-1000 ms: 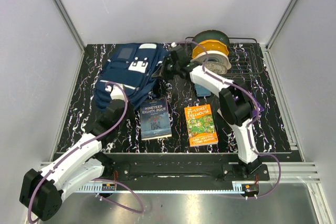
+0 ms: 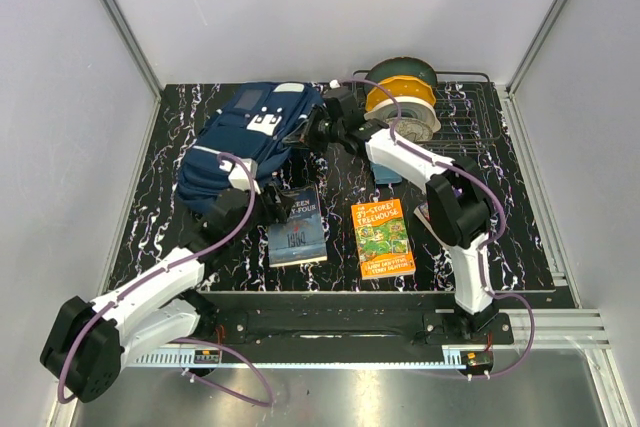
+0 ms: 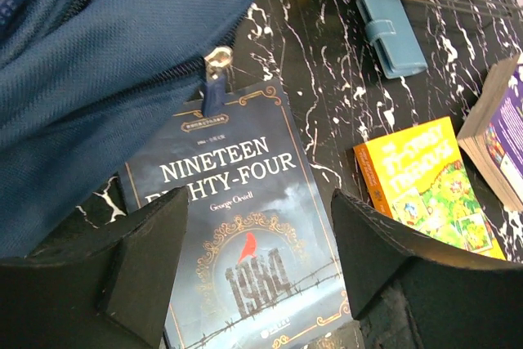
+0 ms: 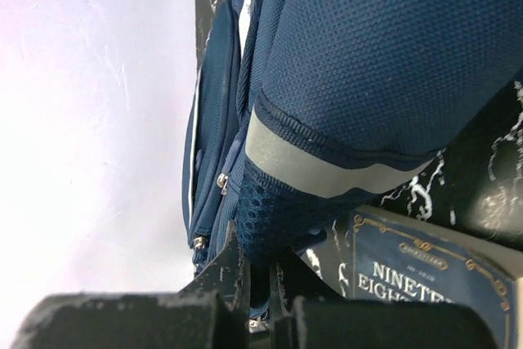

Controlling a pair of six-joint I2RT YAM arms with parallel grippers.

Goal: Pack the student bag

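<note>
The dark blue student bag (image 2: 235,137) lies on its side at the back left of the table. My right gripper is shut on the bag's mesh-sided edge, by a pale reflective strip. Over the blue Nineteen Eighty-Four book (image 2: 298,237) stands my left gripper, open and with nothing between its fingers. That book lies flat, its far end close to the bag's zipper pull (image 3: 216,67). The orange-and-green Treehouse book (image 2: 383,237) lies flat to its right. A purple-covered book (image 3: 507,132) is further right, mostly behind my right arm in the top view.
At the back right a wire rack (image 2: 462,112) holds a green, an orange and a pale dish. A blue wallet (image 3: 392,34) lies in front of it. Bare table (image 2: 340,197) shows between the two front books. White walls enclose both sides.
The left gripper has moved right, from the bag's near edge to over the Nineteen Eighty-Four book. My right gripper stays at the bag's edge, and the bag has shifted slightly.
</note>
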